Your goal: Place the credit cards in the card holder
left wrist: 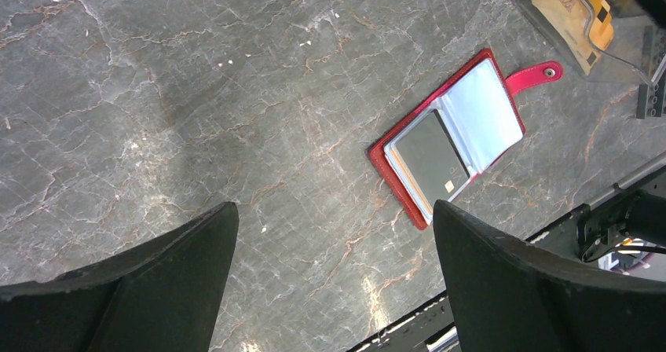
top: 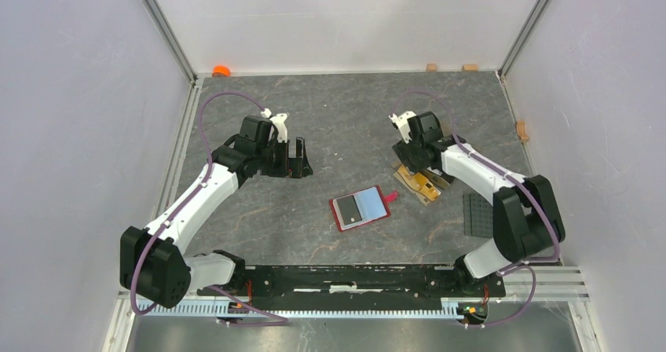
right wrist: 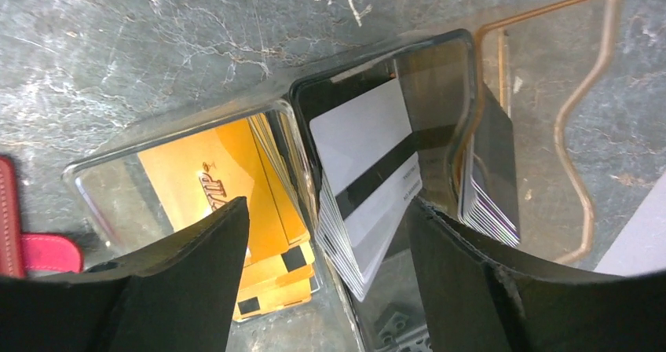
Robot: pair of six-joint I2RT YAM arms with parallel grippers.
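The red card holder (top: 360,208) lies spread on the table in front of the arms, a dark card (left wrist: 428,161) in one side and a pale sleeve (left wrist: 483,115) on the other. Over the clear bins at the right, my right gripper is open, with white cards (right wrist: 365,163) standing in the middle bin between and beyond its fingers. Yellow cards (right wrist: 216,187) fill the bin to the left, and more cards (right wrist: 488,203) stand in the bin to the right. My left gripper hangs open above bare table, left of the holder.
A dark grey pad (top: 477,214) lies at the table's right side. An orange object (top: 221,71) and small wooden blocks (top: 470,67) sit along the back edge. The table's middle and back are otherwise clear.
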